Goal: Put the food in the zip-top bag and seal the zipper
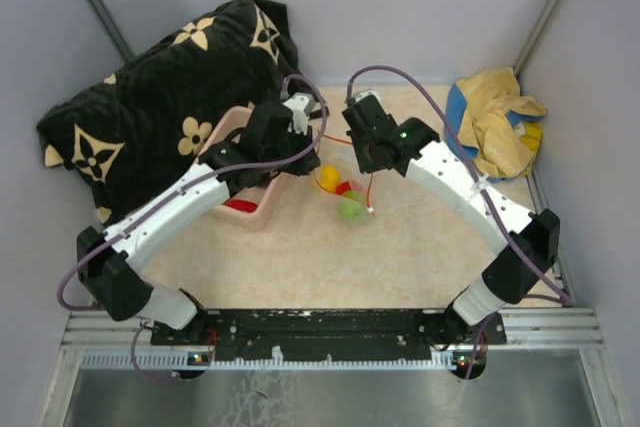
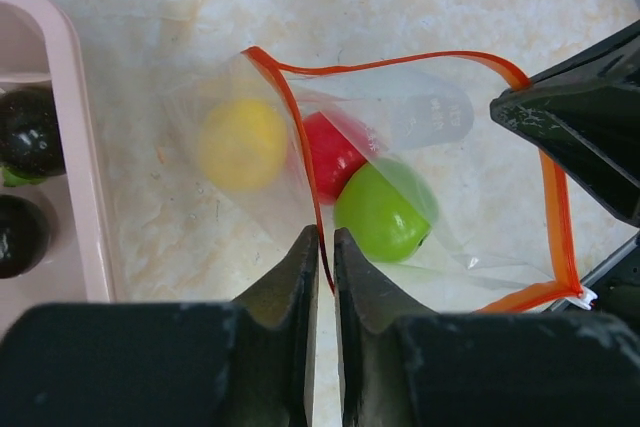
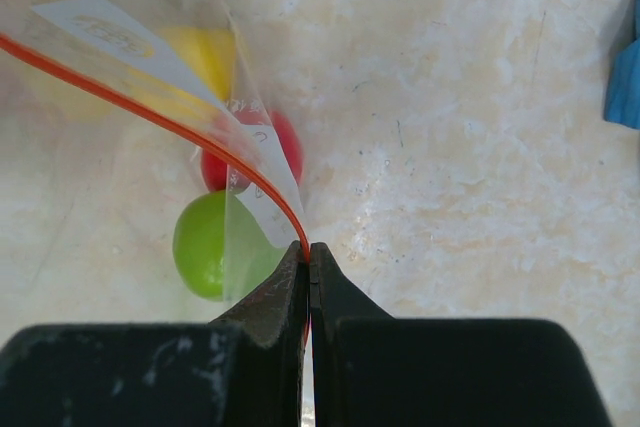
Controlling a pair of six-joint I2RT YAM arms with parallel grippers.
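The clear zip top bag with an orange zipper rim (image 2: pixel 400 59) hangs between my two grippers, its mouth spread apart. Inside, seen through the film, lie a yellow food piece (image 2: pixel 240 144), a red one (image 2: pixel 332 155) and a green one (image 2: pixel 383 209). My left gripper is shut on one side of the orange rim, which runs down between its fingertips. On the opposite side, my right gripper is shut with the rim pinched between its tips. In the top view, both arms partly cover the mouth.
Left of the bag stands a pink bin (image 1: pixel 262 215) with dark and red items in it. A black patterned cushion (image 1: pixel 150 97) fills the back left, and a yellow and blue cloth bag (image 1: pixel 492 125) rests at the back right. Bare table (image 1: pixel 300 267) lies in front.
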